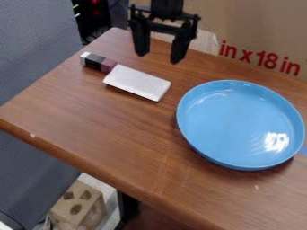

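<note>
My black gripper point(160, 45) hangs open over the back of the wooden table, its two fingers apart with nothing seen between them. Below it lie a white rectangular block point(136, 83) and, to its upper left, a small dark and pinkish block with a light end point(100, 63). A large blue plate point(240, 124) occupies the right of the table.
The front left of the table point(108, 144) is clear. A cardboard box point(258, 31) with red print stands behind. A beige block with holes point(77, 205) sits below the table's left edge.
</note>
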